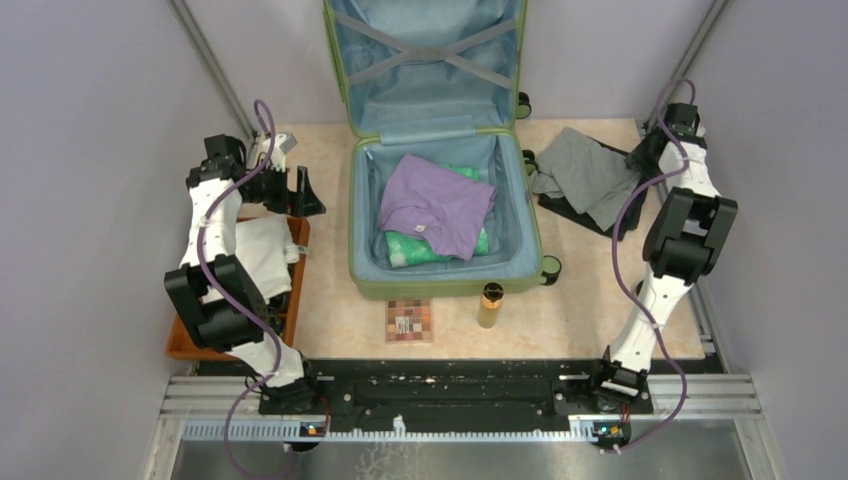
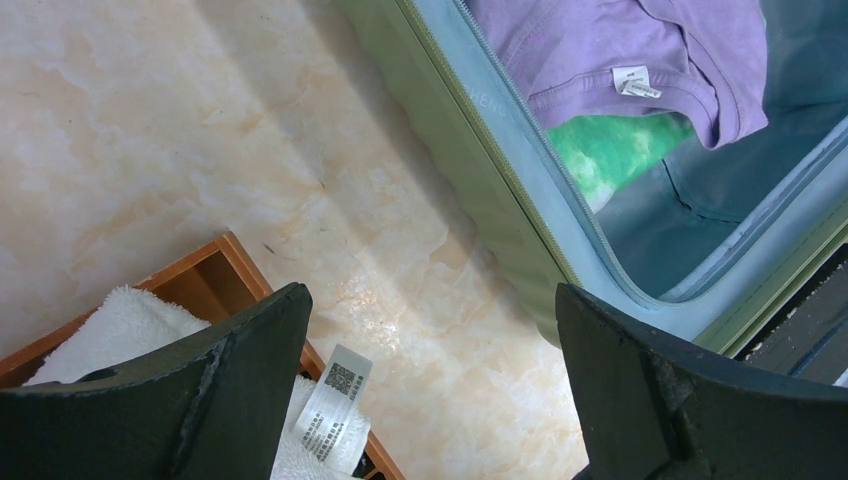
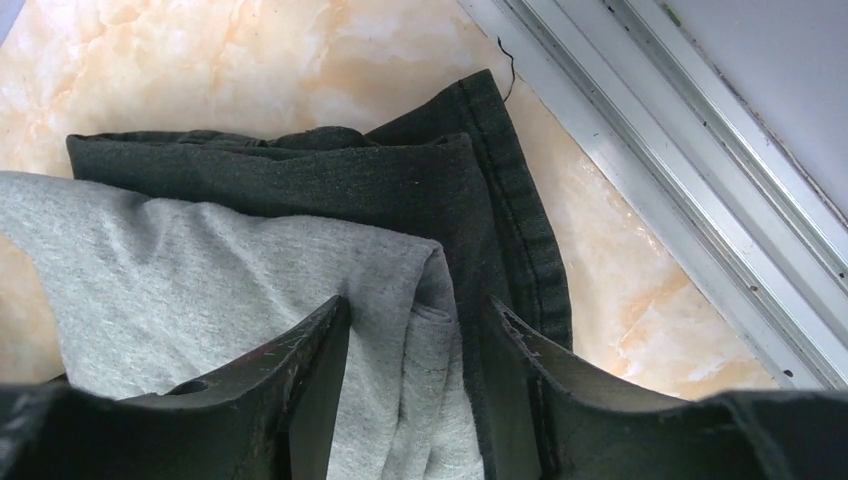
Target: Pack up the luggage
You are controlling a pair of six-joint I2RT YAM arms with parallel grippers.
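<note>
The open suitcase (image 1: 365,220) holds a purple shirt (image 1: 435,200) over a green cloth (image 1: 410,250). On the right, a grey garment (image 1: 585,170) lies on dark clothes (image 1: 580,215). My right gripper is part open, low over the grey garment's folded edge, with a fingertip each side of that fold. My left gripper stands open with nothing between its fingers, above the left side beside the suitcase, near a wooden box (image 2: 205,268) of white towels (image 2: 120,335).
A palette (image 1: 408,320) and a gold bottle (image 1: 488,310) stand before the suitcase. A metal rail (image 3: 680,200) runs along the right edge, close to the clothes. Bare table shows at front right.
</note>
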